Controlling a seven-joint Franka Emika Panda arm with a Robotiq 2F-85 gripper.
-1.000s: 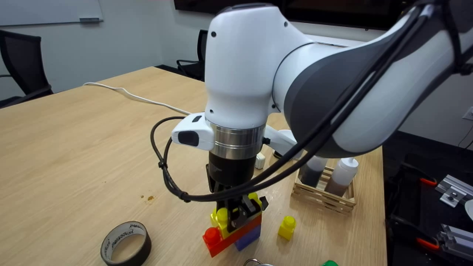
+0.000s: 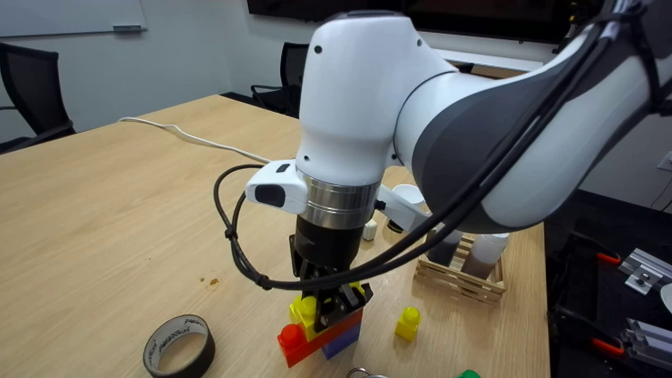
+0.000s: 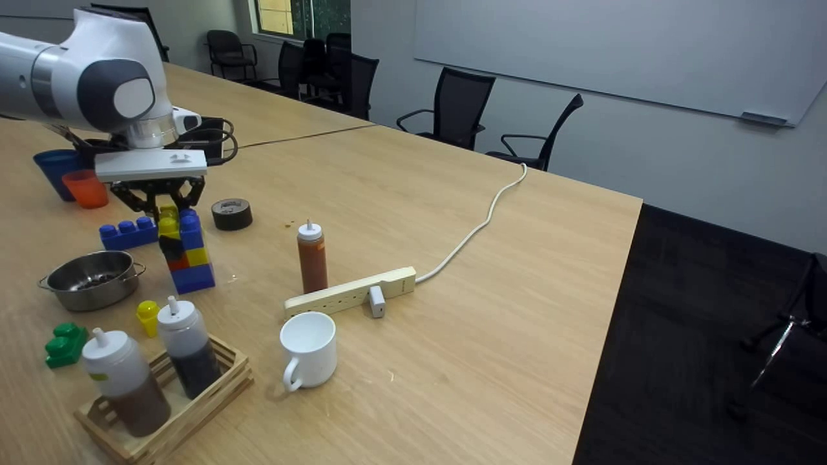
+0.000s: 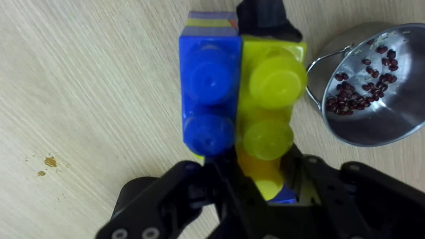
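A stack of toy bricks stands under the arm, my gripper shut around its upper yellow brick. That yellow brick and the blue studded brick beside it lie right against each other, as the wrist view shows. Lower in the stack, exterior view 1 shows a red brick jutting out above a blue brick. A dark piece presses against the far end of the yellow brick; I cannot tell what it is. Whether the stack touches the table is unclear.
Close beside the stack stands a steel pot with dark red beans. Around it lie a long blue brick, a loose yellow brick, green bricks and a tape roll. A wooden crate holds bottles.
The gripper and the brick stack have shifted together a little to the left in exterior view 1. Loose objects around them have stayed in place.
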